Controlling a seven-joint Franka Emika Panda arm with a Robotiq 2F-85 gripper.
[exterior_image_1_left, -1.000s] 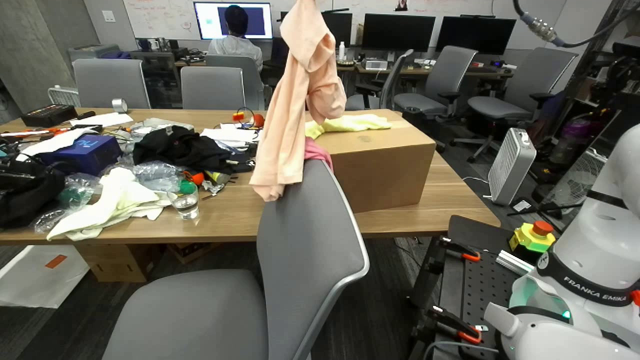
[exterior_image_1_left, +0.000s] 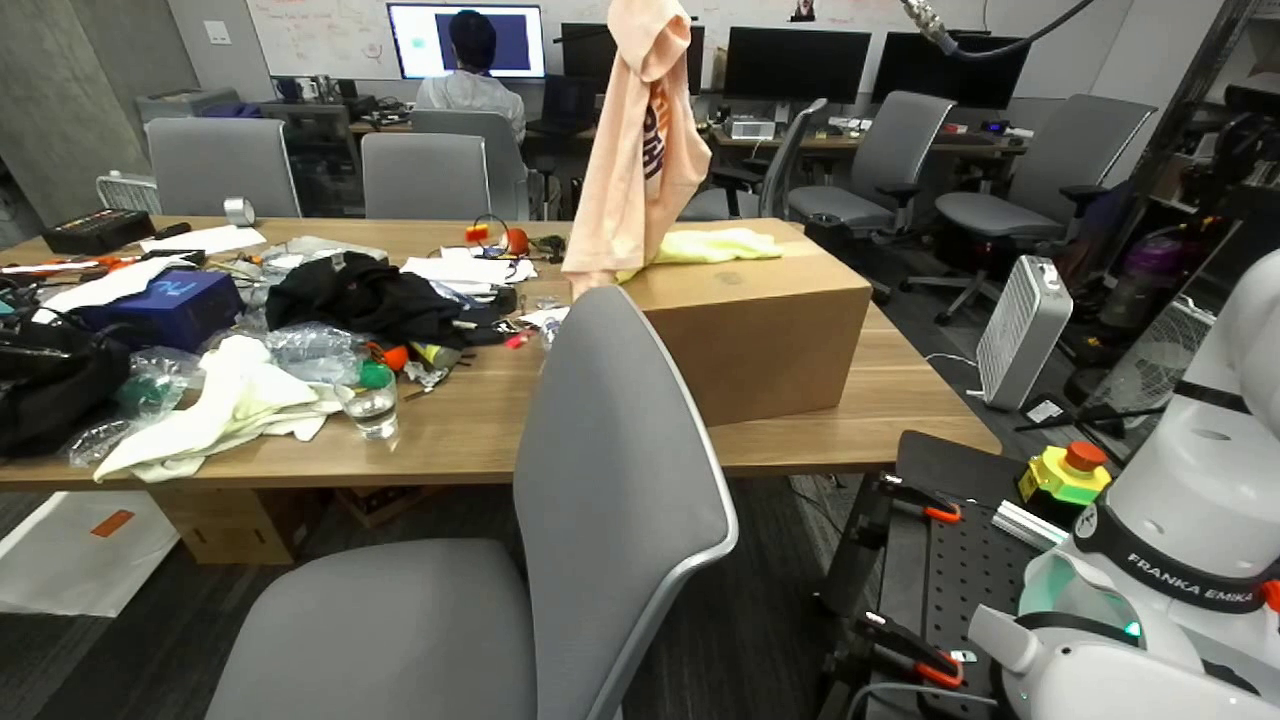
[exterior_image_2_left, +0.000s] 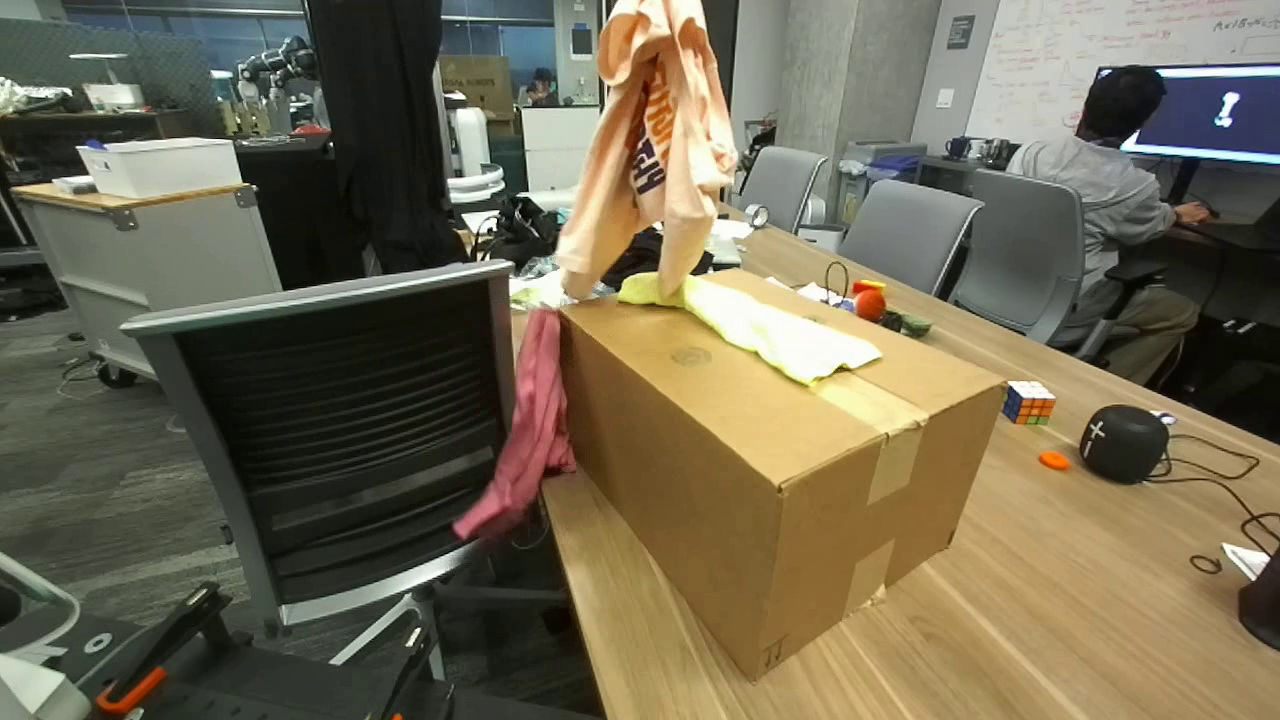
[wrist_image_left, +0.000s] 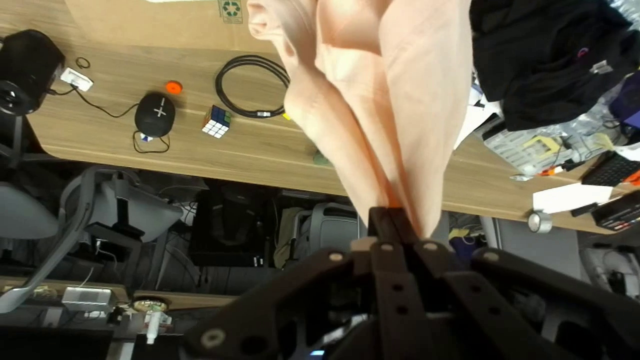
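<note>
A peach garment with dark and orange lettering (exterior_image_1_left: 642, 156) hangs in the air over the near left end of the cardboard box (exterior_image_2_left: 720, 396). In the wrist view my gripper is shut on a gathered bit of this garment (wrist_image_left: 384, 108); both exterior views leave the gripper out above their top edge. A dark pink cloth (exterior_image_2_left: 536, 420), slightly blurred, hangs down between the box and the grey chair's back (exterior_image_2_left: 348, 444). On top of the box lies a pale yellow cloth (exterior_image_2_left: 768, 330), close under the garment's lower end.
Left of the box, the table (exterior_image_1_left: 480, 414) carries a black cloth (exterior_image_1_left: 360, 294), a cream cloth (exterior_image_1_left: 234, 402) and a glass of water (exterior_image_1_left: 373, 412). A Rubik's cube (exterior_image_2_left: 1028, 402) and a black speaker (exterior_image_2_left: 1124, 442) stand beyond the box. The chair back (exterior_image_1_left: 612, 480) rises before the table.
The peach garment has moved up and to the right in exterior view 1, clear of most of the chair back.
</note>
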